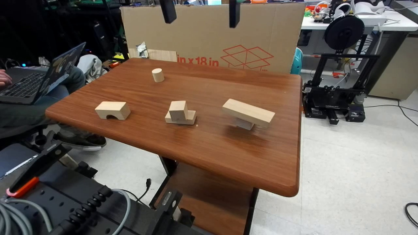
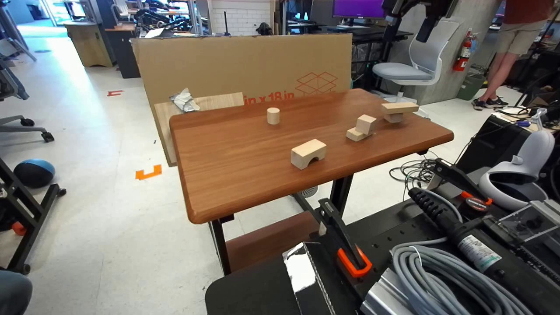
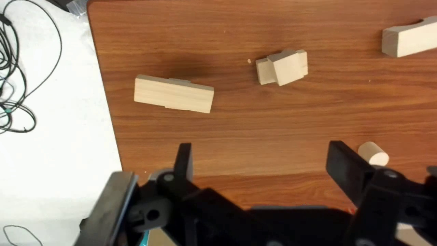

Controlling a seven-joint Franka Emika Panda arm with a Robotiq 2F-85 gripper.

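Observation:
High over the table's far side, my gripper stands open, its fingers wide apart and nothing between them. In exterior view 1 only its two fingertips (image 1: pixel 234 15) show, along the top edge. A long plank (image 1: pixel 249 111) rests across a small block (image 1: pixel 245 124) at the table's right. Near the middle, a cube (image 1: pixel 178 110) sits on a flat block (image 1: pixel 190 117). An arch block (image 1: pixel 112 108) lies to the left with its notch downward. Farther back, a wooden cylinder (image 1: pixel 157 75) stands upright; the wrist view shows that cylinder (image 3: pixel 373 153) just beyond the right finger.
The wooden table (image 1: pixel 203 150) has bare room between the blocks and along its front. A cardboard sheet (image 2: pixel 236 63) stands upright behind its far edge. Crumpled foil (image 2: pixel 184 100) sits by the far left corner.

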